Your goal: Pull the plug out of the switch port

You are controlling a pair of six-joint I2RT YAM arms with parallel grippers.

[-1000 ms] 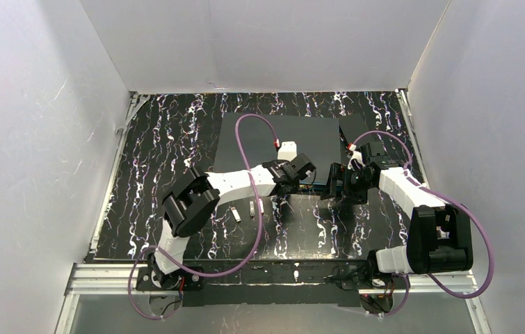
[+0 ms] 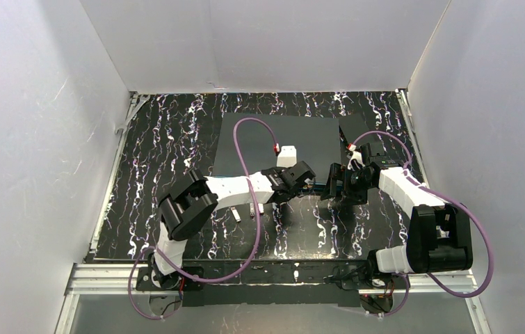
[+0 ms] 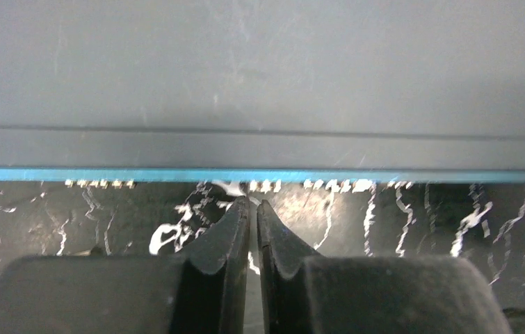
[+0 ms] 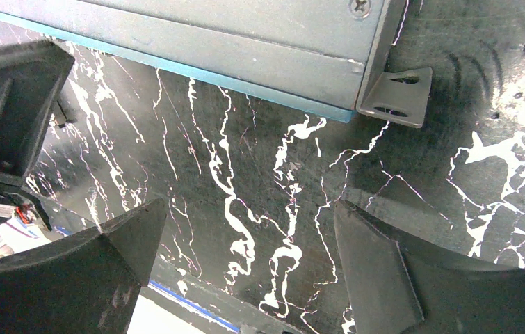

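The switch is a grey box (image 3: 259,76) with a blue strip (image 3: 197,175) along its front lower edge; its dark top (image 2: 245,142) lies mid-table in the top view. At the front edge of the switch, my left gripper points its fingertips toward the strip, a narrow gap between them and nothing visible in it. I cannot make out the plug or the ports in any view. My right gripper is wide open over bare table, in front of the switch's right end, nothing between its fingers.
Small white pieces (image 2: 236,214) lie on the table in front of the switch. A metal bracket (image 4: 402,97) sticks out from the switch's right end. A black part (image 4: 16,111) fills the left of the right wrist view. The front right of the table is clear.
My left gripper has shifted slightly toward the front of the table, away from the switch. The right arm stays where it was.
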